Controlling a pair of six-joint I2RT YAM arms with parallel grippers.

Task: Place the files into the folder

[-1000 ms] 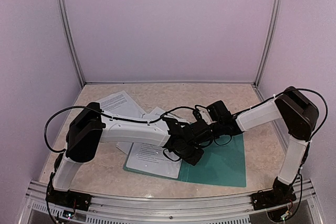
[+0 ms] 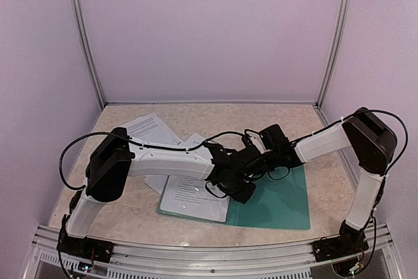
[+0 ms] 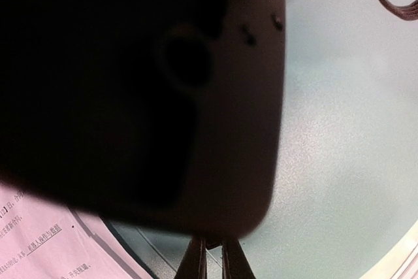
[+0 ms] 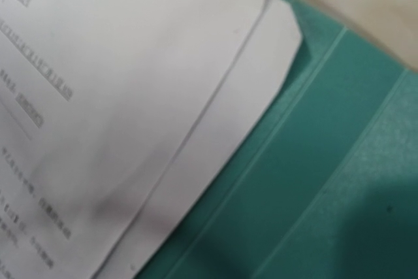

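Note:
The teal folder (image 2: 274,207) lies open at the front centre-right, papers (image 2: 192,200) on its left half. Both arms meet over it. My left gripper is shut, its narrow fingertips showing low in the left wrist view beside the pink-tinted sheet edge; a large dark body blocks much of that view. My right gripper (image 2: 261,155) is partly hidden behind the left wrist in the top view; its fingers do not show in the right wrist view, where white sheets (image 4: 124,96) lie beside the folder's spine (image 4: 326,129).
More loose sheets (image 2: 147,129) lie at the back left. The bare table (image 2: 215,115) is clear along the back, the far right and the front left. Walls enclose the back and sides.
The folder with the papers on it has shifted slightly right and back. Both arms have moved very little.

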